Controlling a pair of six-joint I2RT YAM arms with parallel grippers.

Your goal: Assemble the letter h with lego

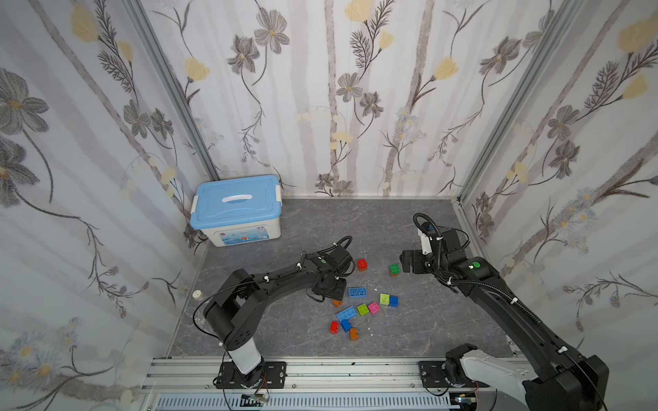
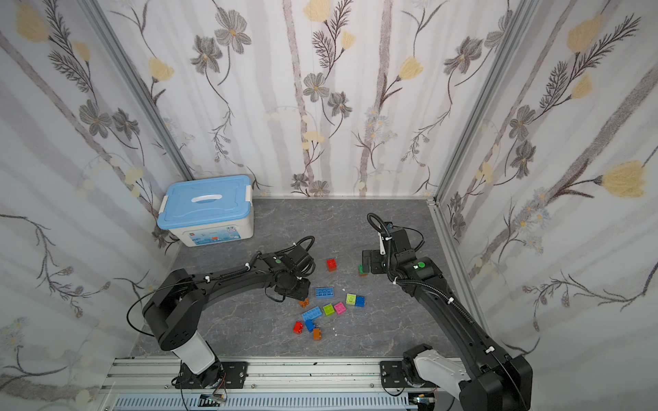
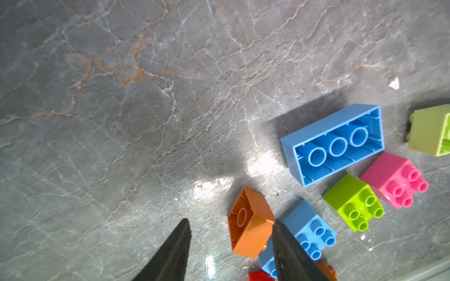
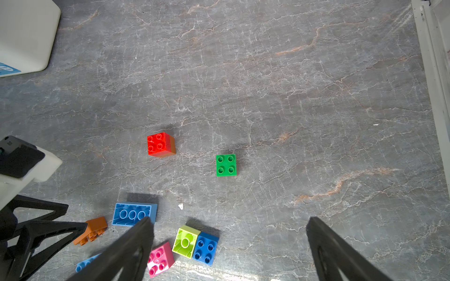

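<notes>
Loose bricks lie mid-table: a red brick point(image 4: 159, 144), a green brick point(image 4: 226, 164), a blue brick lying studs down point(image 4: 134, 214), an orange brick point(image 3: 254, 231), a pink brick point(image 3: 394, 180), a lime brick point(image 3: 354, 202), another blue brick point(image 3: 307, 227) and several others. My left gripper is low over the orange brick, which lies just beyond and between its fingertips toward the right one; the fingers are apart. My right gripper hangs open above the table, right of the green brick in the top views, with nothing between its fingers.
A lidded storage box point(image 1: 236, 209) stands at the back left. The back middle of the table point(image 4: 304, 84) is clear. A metal rail point(image 1: 329, 363) runs along the front edge.
</notes>
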